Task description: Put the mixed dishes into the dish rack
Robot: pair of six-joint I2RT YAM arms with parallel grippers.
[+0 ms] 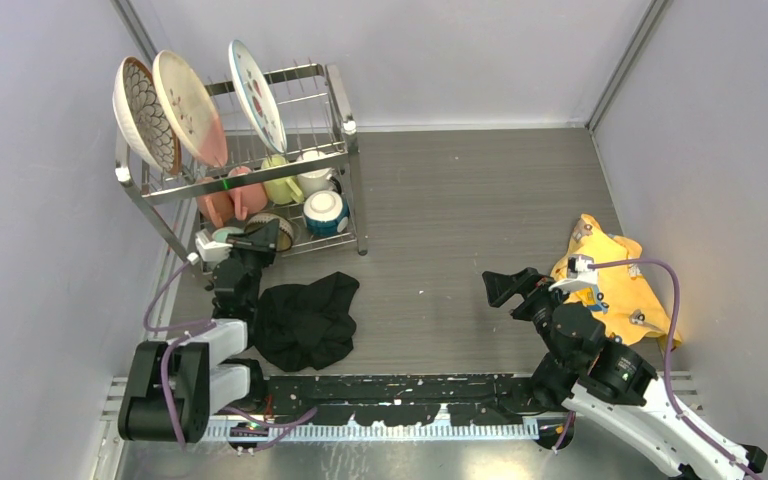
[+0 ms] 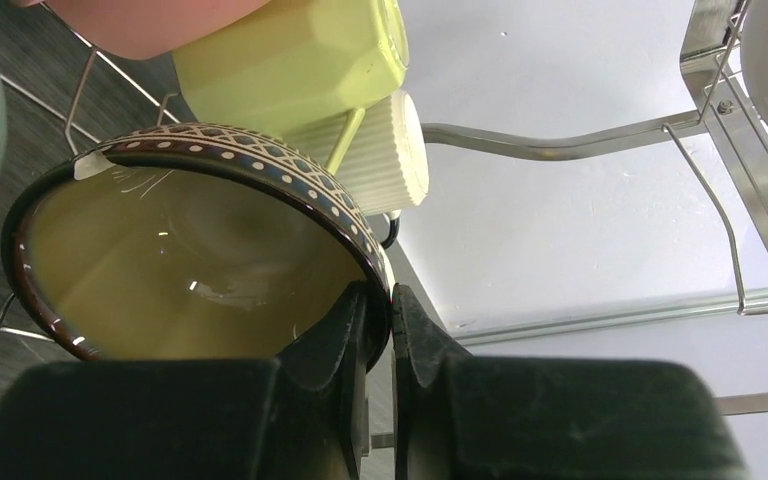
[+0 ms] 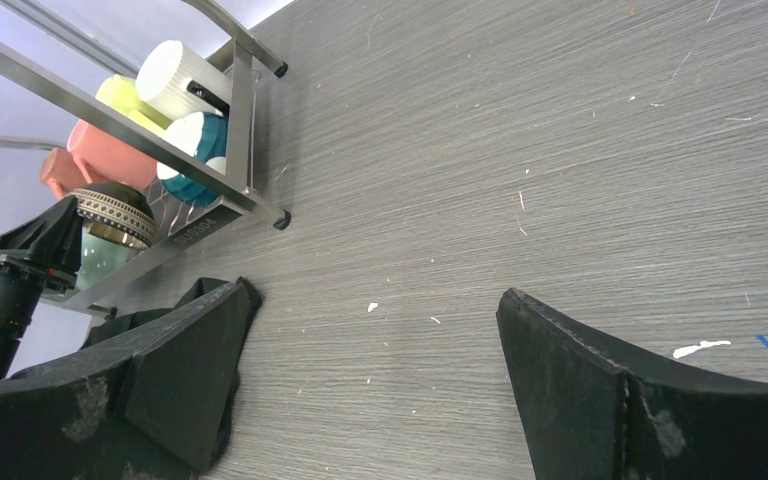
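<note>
A patterned bowl with a dark rim (image 2: 180, 260) lies tilted among the cups on the rack's lower tier, with my left gripper shut on its edge. Around it are a green bowl (image 1: 228, 233), pink mugs (image 1: 248, 196), a yellow mug (image 2: 280, 60), a white cup (image 2: 385, 160) and a teal bowl (image 1: 326, 206). Three plates and bowls stand upright on the upper tier (image 1: 188, 105). My right gripper (image 1: 500, 288) is open and empty over the bare floor at right.
A black cloth (image 1: 305, 318) lies in front of the rack (image 1: 345, 100). A yellow cloth (image 1: 630, 300) lies at the far right behind my right arm. The middle of the floor is clear.
</note>
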